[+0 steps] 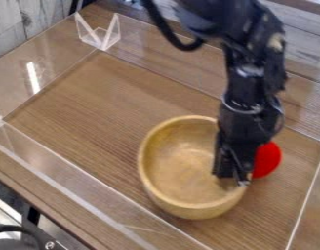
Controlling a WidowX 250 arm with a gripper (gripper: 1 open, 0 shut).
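A tan round bowl (179, 171) sits on the wooden table near the front centre. My dark gripper (238, 174) is low over the bowl's right side, at or just inside its rim. Whether anything is between its fingers is hard to see in the blur. A red round object (267, 158) lies just right of the bowl, partly hidden behind the gripper.
A clear plastic holder (100, 31) stands at the back left. The wooden table (78, 117) is open to the left and behind the bowl. Its left edge runs diagonally toward the front.
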